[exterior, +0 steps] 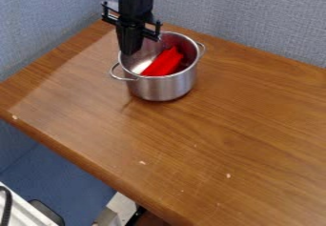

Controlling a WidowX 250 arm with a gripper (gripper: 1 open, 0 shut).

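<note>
A steel pot (160, 89) with two loop handles stands near the back of the wooden table. Inside it lies a red elongated object (166, 61), leaning diagonally across the interior. My black gripper (129, 49) hangs over the pot's back-left rim, pointing down, shut, with nothing visible between its fingers.
The wooden table (230, 144) is bare to the right and front of the pot. Grey fabric walls border it at the back and left. A white object with a black cable sits below the table's front-left edge.
</note>
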